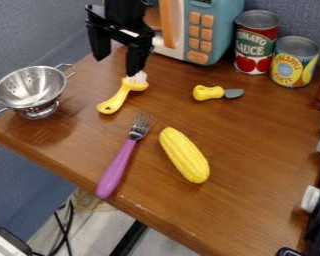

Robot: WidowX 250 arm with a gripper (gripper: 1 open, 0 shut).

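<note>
My black gripper hangs at the top left of the camera view, above a yellow-handled utensil with a pale head lying on the wooden table. Its dark fingers point down, apart from the utensil; whether they are open or shut is hard to tell. A purple fork, a yellow corn cob and a small yellow-handled knife lie on the table.
A steel colander sits at the left edge. A toy microwave, tomato can and yellow can stand at the back. A black appliance lines the right edge. The right middle is clear.
</note>
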